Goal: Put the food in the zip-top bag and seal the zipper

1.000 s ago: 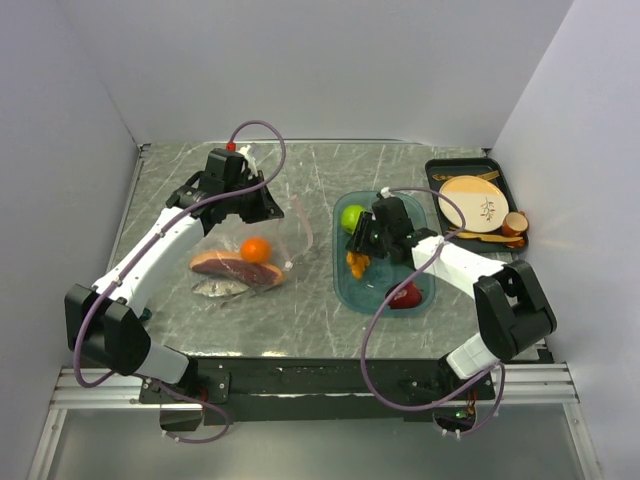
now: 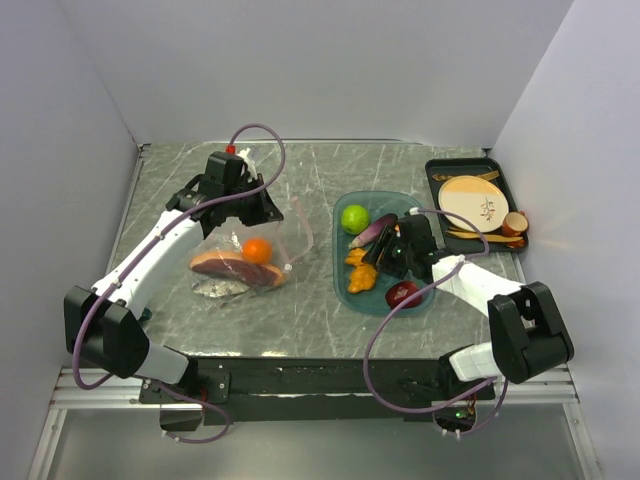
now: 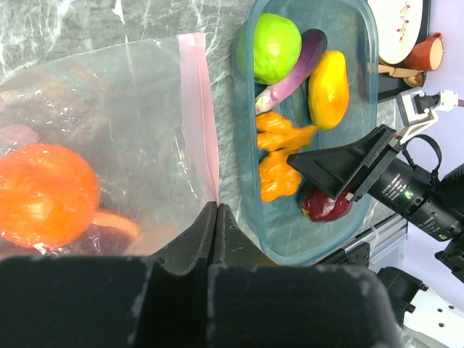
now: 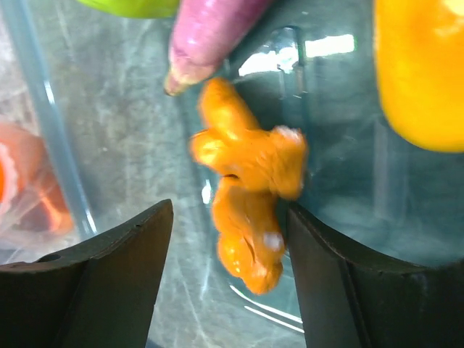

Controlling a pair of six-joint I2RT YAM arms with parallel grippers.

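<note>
The clear zip bag has a pink strip along its mouth. Inside it lie an orange fruit, a long reddish meat-like item and a silvery fish-like item. My left gripper is shut on the edge of the bag's mouth. Over the blue bin, my right gripper stands open. A knobbly orange ginger-like piece shows between and beyond its fingertips, seemingly not clamped. The bin also holds a green fruit, an eggplant, a yellow mango and a dark red fruit.
At the back right, a black tray carries a cream plate, a brown cup and wooden utensils. Between the bag and the bin there is a narrow strip of bare grey table. Open table also lies in front.
My right gripper moved right and slightly toward the front, uncovering more of the eggplant and the orange piece. The left arm and the bag look unchanged.
</note>
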